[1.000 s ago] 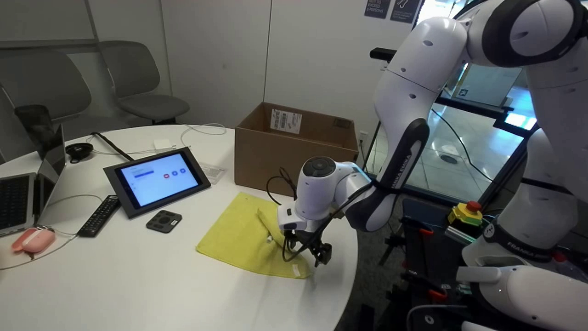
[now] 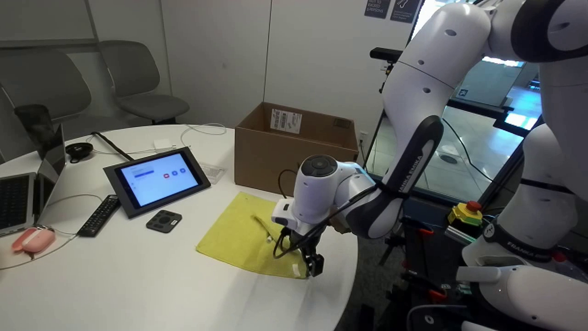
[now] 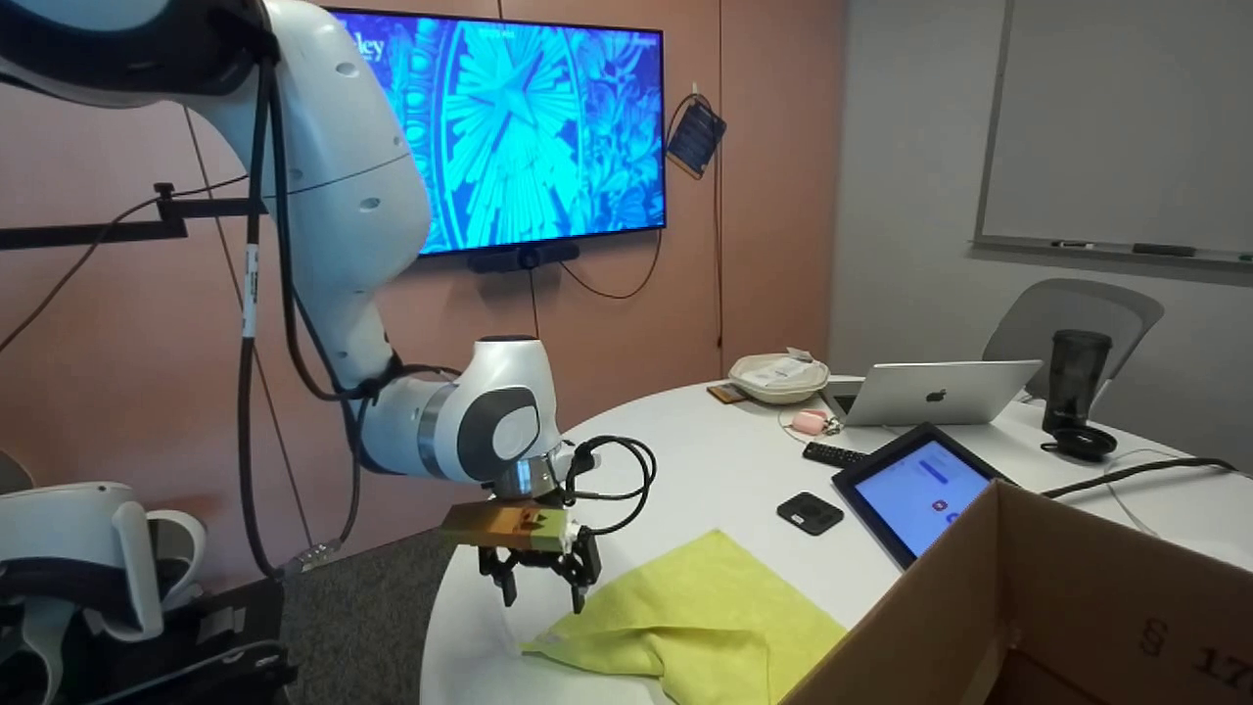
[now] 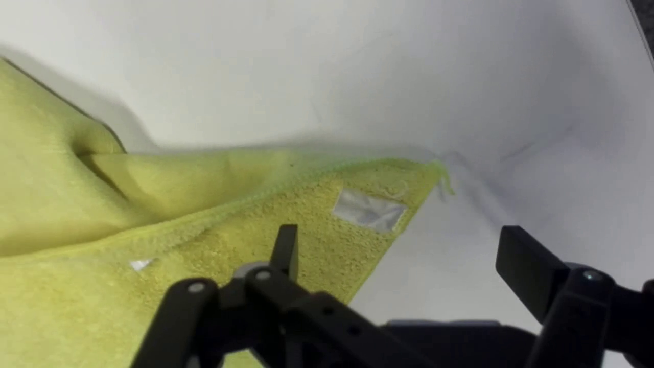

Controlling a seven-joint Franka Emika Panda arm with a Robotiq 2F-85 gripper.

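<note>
A yellow cloth (image 2: pixel 234 234) lies on the white table, with a fold running across it. In the wrist view, one corner of the cloth (image 4: pixel 343 245) points right and bears a small whitish tag (image 4: pixel 369 209). My gripper is open above this corner, nothing between its fingers. Its left finger (image 4: pixel 285 252) overlaps the cloth in that view, while the right finger (image 4: pixel 530 270) is over bare table. From the second exterior view, the gripper (image 3: pixel 542 593) hangs beside the near-left end of the cloth (image 3: pixel 728 605), apart from it.
Behind the cloth stands an open cardboard box (image 2: pixel 292 157). A tablet (image 2: pixel 160 176), a black square device (image 2: pixel 163 220), a remote (image 2: pixel 99 215) and a laptop (image 2: pixel 22 193) are farther left. The front of the table (image 2: pixel 165 287) is clear; its edge runs close to the gripper.
My gripper has come lower and shifted slightly left and toward the front in the first exterior view. The cloth's outline looks unchanged.
</note>
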